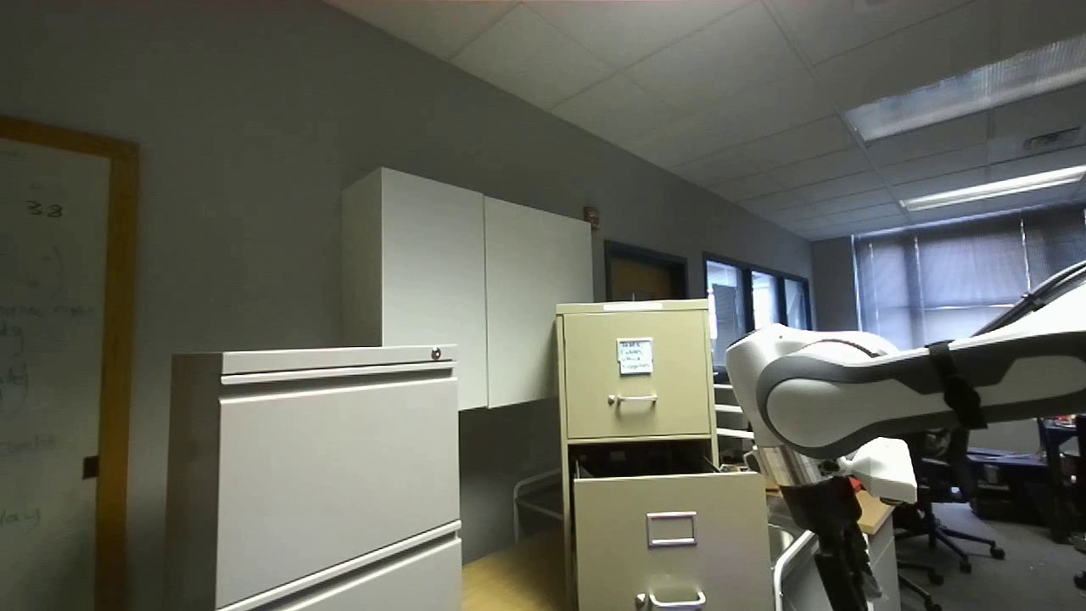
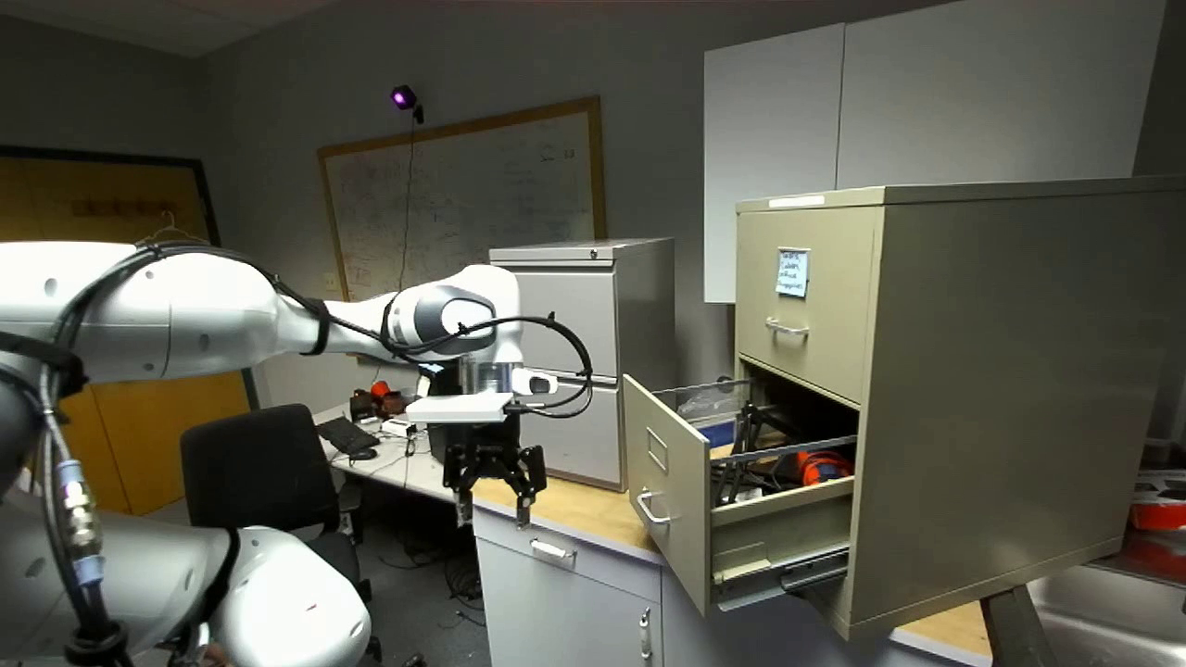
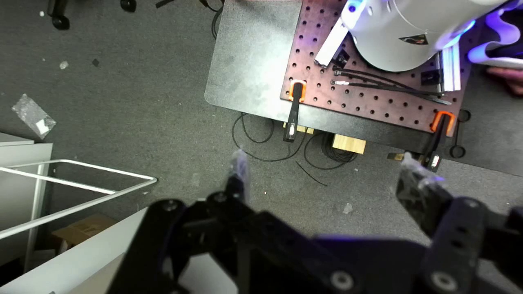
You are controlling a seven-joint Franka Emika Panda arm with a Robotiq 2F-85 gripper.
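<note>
My gripper (image 2: 492, 517) hangs pointing down in front of the beige filing cabinet (image 2: 1006, 389), its fingers wide apart. The wrist view shows bare floor and empty space between the fingertips, so the gripper is open and holds nothing. The cabinet's lower drawer (image 2: 667, 489) is pulled out. Inside it lie dark tools and an orange item (image 2: 823, 466). Its handle (image 2: 652, 509) is to the right of my gripper in exterior view 2, clearly apart from it. The upper drawer (image 1: 639, 372) is closed and carries a handwritten label.
A grey cabinet (image 2: 561, 317) stands on the wooden counter (image 2: 606, 510) behind. A desk with a black chair (image 2: 258, 472) is further left. Under the gripper black cables lie on the floor (image 3: 196, 186), beside the robot's perforated mounting plate (image 3: 377, 105).
</note>
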